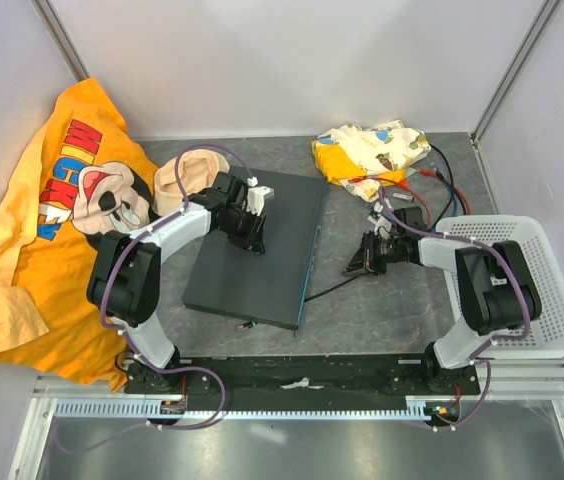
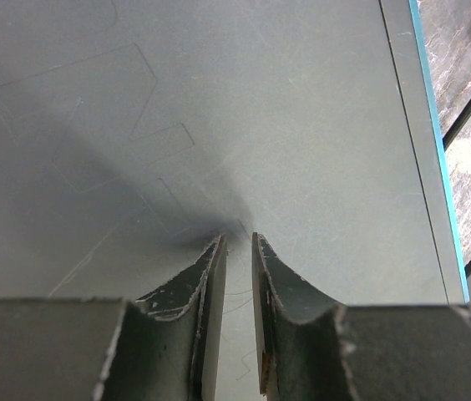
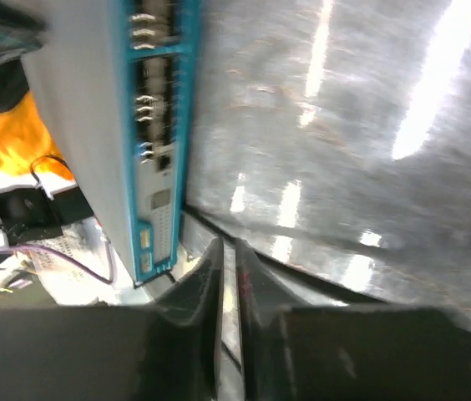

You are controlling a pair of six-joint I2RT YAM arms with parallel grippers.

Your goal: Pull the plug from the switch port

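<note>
A flat dark switch (image 1: 252,260) with a teal-edged port face (image 3: 144,225) lies centre-left on the grey table. My left gripper is over its top surface, fingers part open with a narrow gap and nothing visible between them. My right gripper stands off to the right of the port face, slightly parted and apparently empty. A black cable (image 1: 332,289) runs from near the switch's right side toward the right; whether its end is plugged in is unclear.
An orange cartoon cloth (image 1: 42,280) covers the left. A white plastic basket (image 1: 542,330) stands at the right. A patterned cloth (image 1: 362,150) and coloured cables (image 1: 452,190) lie at the back right. Bare table shows between switch and basket.
</note>
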